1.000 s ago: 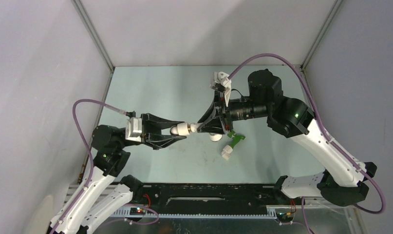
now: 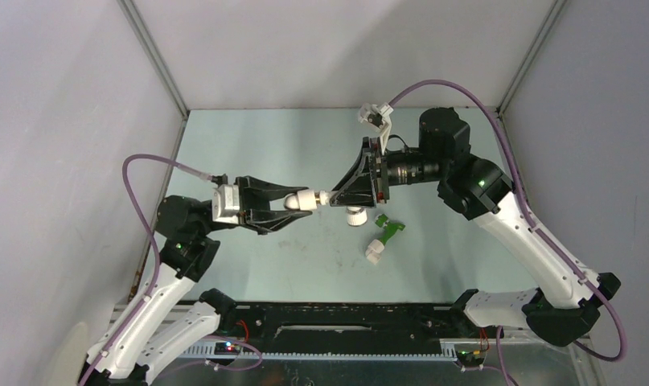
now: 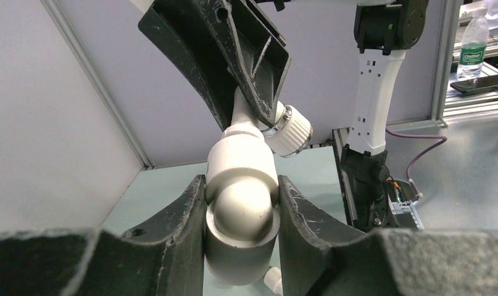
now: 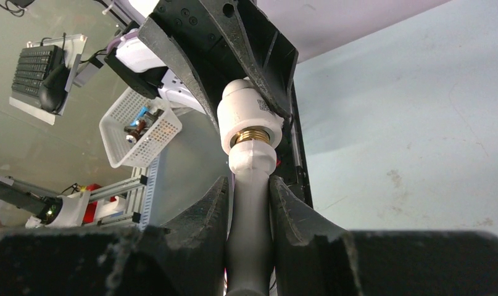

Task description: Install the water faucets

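Observation:
In the top view a white fitting (image 2: pixel 306 199) is pinched by my left gripper (image 2: pixel 295 199), which is shut on it; the left wrist view shows both pads pressed against its rounded end (image 3: pixel 242 213). A white faucet joins it at the right, with a band of brass thread (image 4: pixel 251 135) showing at the joint. Its white ribbed knob (image 3: pixel 290 132) has a chrome ring. My right gripper has its fingers close along both sides of the faucet body (image 4: pixel 249 228); whether they clamp it I cannot tell.
A green-handled part (image 2: pixel 392 228) with a white end (image 2: pixel 375 251) lies on the pale table (image 2: pixel 305 269) below the right gripper. Otherwise the tabletop is mostly bare. A white basket (image 4: pixel 141 129) with items stands off to the side in the right wrist view.
Both grippers, the joined parts and the knob have shifted a little toward the top of the top view. The right gripper has also moved slightly right. The green part stays put.

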